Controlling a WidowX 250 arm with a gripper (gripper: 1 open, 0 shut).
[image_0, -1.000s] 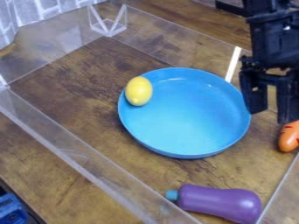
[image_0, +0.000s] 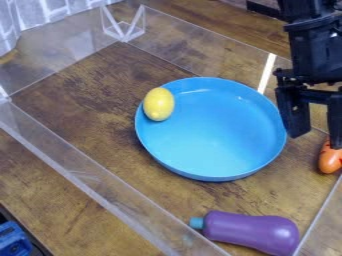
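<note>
My black gripper (image_0: 315, 112) hangs open at the right edge, its fingers over the spot just above an orange toy (image_0: 329, 158), which is partly hidden and cut by the frame edge. In the middle a blue round plate (image_0: 214, 145) lies on the wooden table, with a yellow egg-shaped toy (image_0: 159, 103) at its left rim. A purple eggplant-like toy (image_0: 253, 232) with a teal end lies below the plate.
Clear plastic walls (image_0: 83, 170) border the wooden surface (image_0: 83, 111). Bare wood is free left of the plate. A blue object (image_0: 14, 240) sits outside at the lower left.
The gripper has shifted slightly at the right, now standing a little more over the orange toy. The plate and toys have not visibly moved.
</note>
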